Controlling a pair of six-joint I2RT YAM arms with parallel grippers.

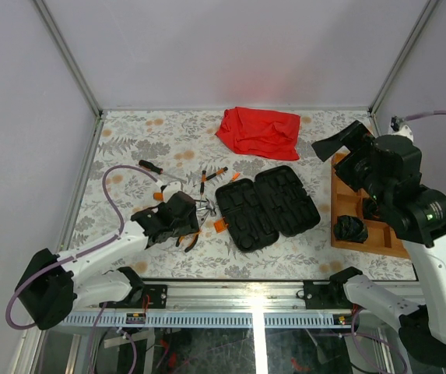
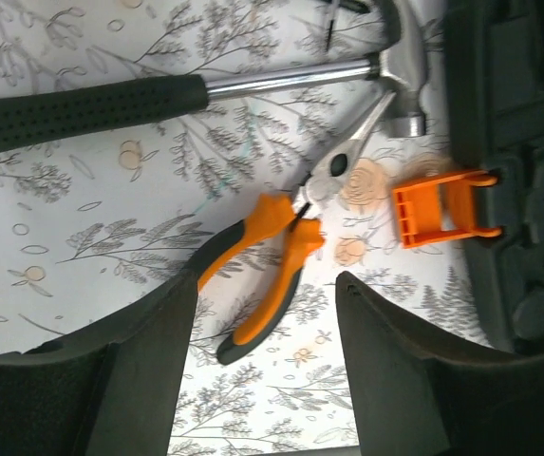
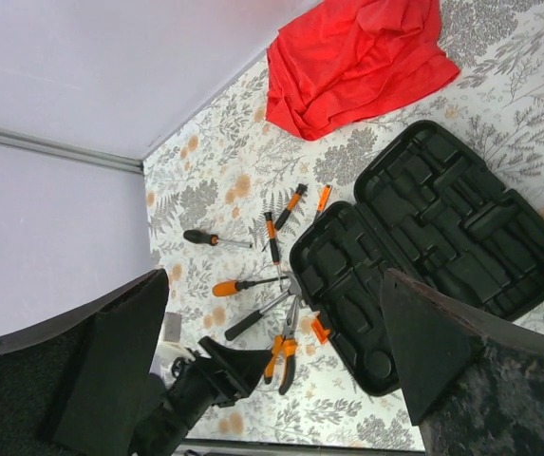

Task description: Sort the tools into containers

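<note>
An open black toolbox case [image 1: 246,218] with moulded, empty-looking slots lies mid-table. Left of it are loose tools: orange-and-black pliers [image 2: 281,304], a hammer [image 2: 91,114] with a dark grip, an orange screwdriver [image 3: 226,288], a black-handled screwdriver [image 3: 200,237] and several smaller orange-and-black ones. My left gripper is open above the pliers, whose handles show between and beyond its fingers; nothing is gripped. My right gripper hangs open and empty, high over the right side. The pliers' tip rests close to the hammer head.
A wooden compartment box [image 1: 337,202] with black coils stands at the right, partly hidden by my right arm. A red cloth [image 1: 260,132] lies at the back. An orange clip [image 2: 442,209] sits at the case's edge. The table's front right is occupied by the wooden compartment box.
</note>
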